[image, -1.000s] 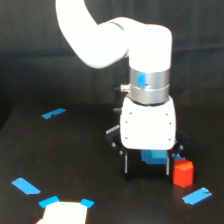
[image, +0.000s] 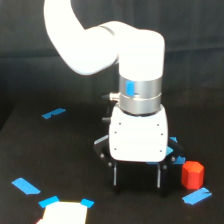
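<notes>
My gripper (image: 137, 185) hangs over the dark table with its two thin fingers spread wide apart. Only bare table shows between them. To its right sits a red block (image: 192, 176), clear of the right finger (image: 158, 177). A blue thing (image: 173, 151) lies behind the gripper's white body, mostly hidden by it, so its shape cannot be made out.
A pale, flat-topped object (image: 65, 213) is cut off by the bottom edge at the left. Blue tape strips (image: 25, 186) mark the table on both sides. The table's left and middle are clear.
My gripper has shifted left and appears lower in view. The red block sits slightly farther right than before. More of the blue thing is covered by the gripper's body.
</notes>
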